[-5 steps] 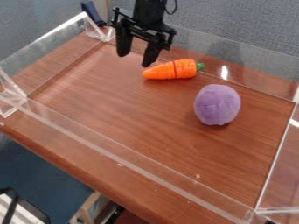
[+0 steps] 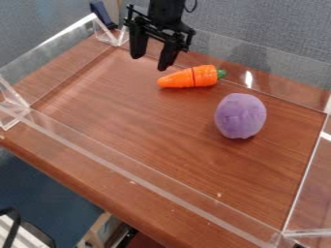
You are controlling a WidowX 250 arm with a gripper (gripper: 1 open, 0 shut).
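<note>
My black gripper hangs at the top middle of the view, its fingers spread open above the wooden tray floor with nothing seen between them. An orange toy carrot with a green top lies just below and right of it. A purple round vegetable toy rests further right on the wood.
The wooden surface is bounded by clear plastic walls along its sides. Its left and front parts are empty. A grey padded wall stands behind, and a dark floor shows at lower left.
My gripper has shifted very slightly, staying above and left of the carrot. Both toys lie where they were.
</note>
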